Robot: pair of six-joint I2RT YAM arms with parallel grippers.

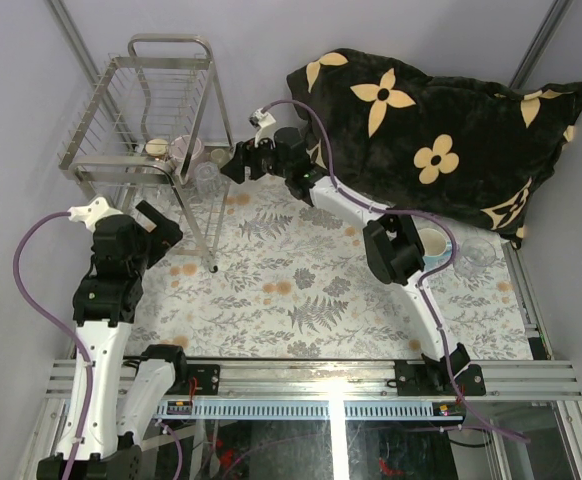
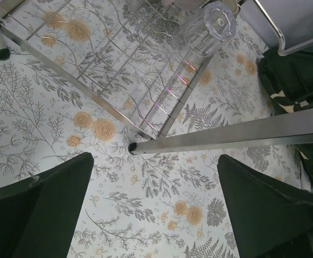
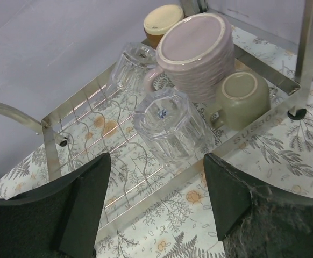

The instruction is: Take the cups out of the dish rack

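The metal dish rack holds cups on its lower shelf: a clear octagonal glass, another clear glass, a pink mug, a green mug and a cream-topped cup. My right gripper is open at the rack's right side, just short of the octagonal glass and green mug, with nothing between its fingers. My left gripper stands open at the rack's front, its fingers over the floral mat.
A dark flowered cushion fills the back right. A white mug and a clear glass stand at the right, beside the right arm. The middle of the mat is clear.
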